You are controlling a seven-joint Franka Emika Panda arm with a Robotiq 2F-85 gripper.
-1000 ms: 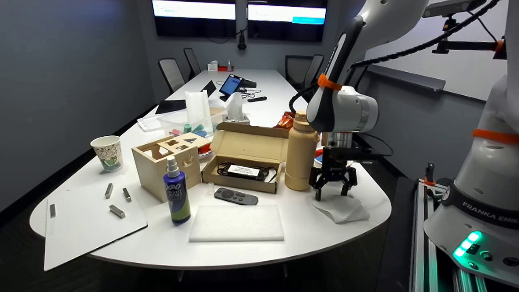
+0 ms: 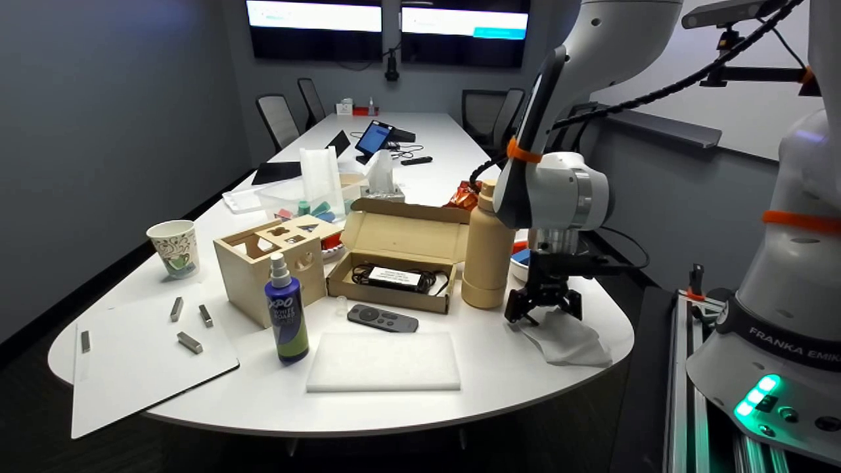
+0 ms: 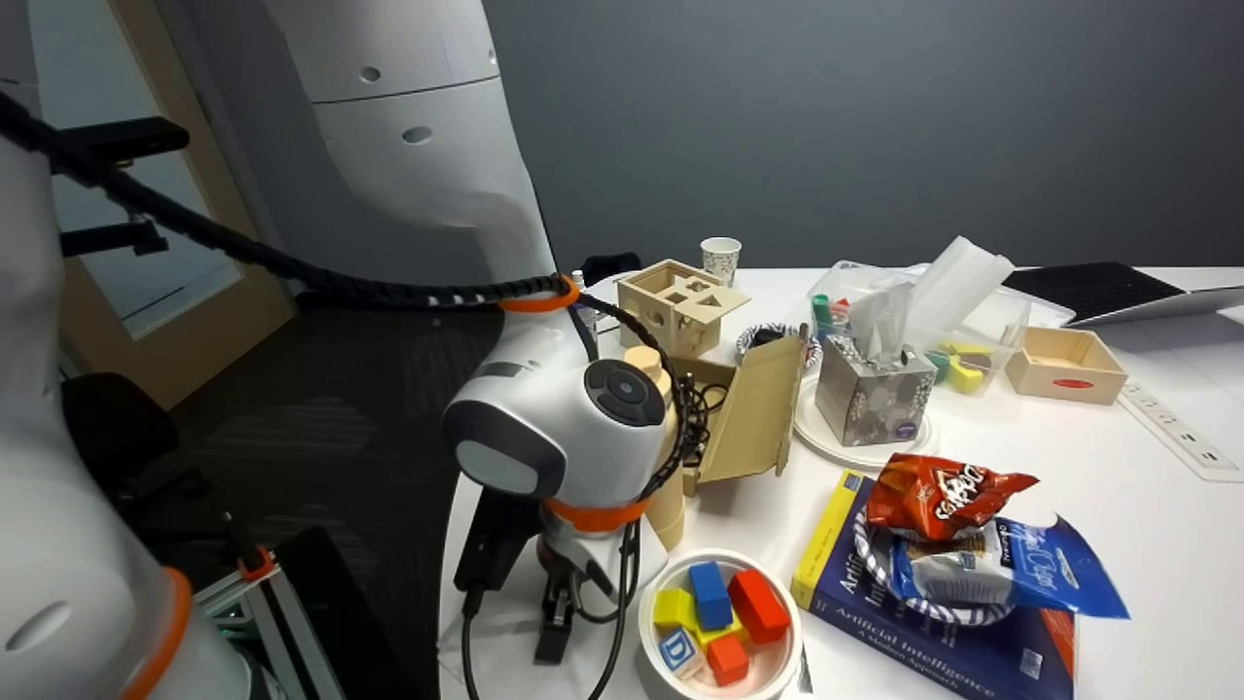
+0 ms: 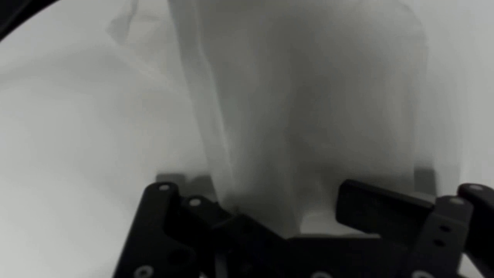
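Observation:
A crumpled white tissue (image 2: 568,339) lies on the table's front right corner, below my gripper (image 2: 545,312). Close up in the wrist view, the tissue (image 4: 324,92) runs lengthwise between the fingers of my gripper, with a raised fold along its left side. The fingers stand apart and no firm grip on the tissue shows. The dark right finger (image 4: 382,206) is low over the tissue. In exterior view 2 the tissue is hidden behind the arm.
A tan bottle (image 2: 486,256) stands close to the gripper's left. A bowl of coloured blocks (image 3: 783,661) sits near the wrist. Further left lie a white pad (image 2: 384,362), a remote (image 2: 382,318) and a spray bottle (image 2: 287,315). The table's edge curves close to the tissue.
My gripper has come down onto the tissue, and its fingers have drawn somewhat closer together. The tissue's near edge has shifted slightly right and toward the front.

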